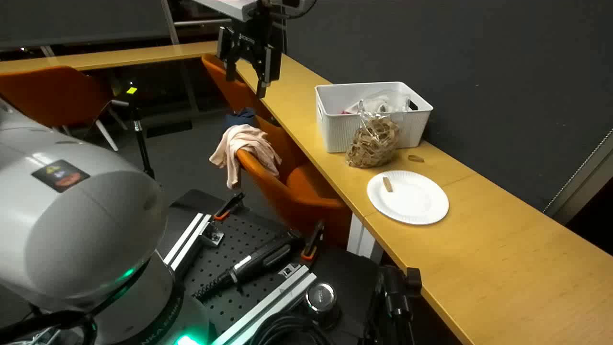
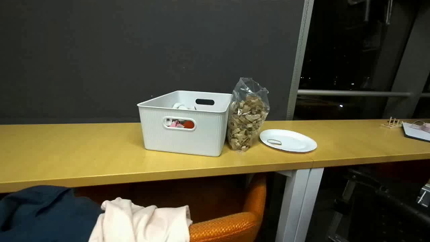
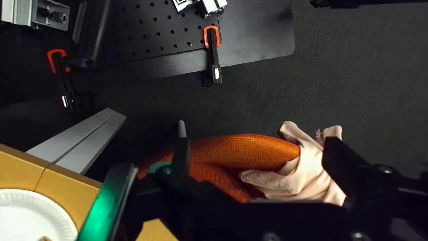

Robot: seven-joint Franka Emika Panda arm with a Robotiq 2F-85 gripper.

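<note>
My gripper (image 1: 246, 85) hangs high at the top of exterior view 1, beyond the chair side of the table, well away from the tabletop things. Its fingers (image 3: 108, 205) are spread wide in the wrist view, and nothing sits between them; it is open. A white paper plate (image 1: 416, 201) lies on the table with a tan rubber band (image 1: 388, 184) on it. Beside the plate stands a clear bag of brown rubber bands (image 2: 246, 121), touching or close to a white bin (image 2: 181, 137). A loose band (image 1: 415, 158) rests on the table behind the bag.
An orange chair (image 1: 310, 189) with a pink cloth (image 1: 247, 146) over its back stands at the table's edge, below the gripper. Clamps and a black tool (image 1: 258, 258) occupy the robot's base plate. Bare table (image 1: 505, 247) extends beyond the plate.
</note>
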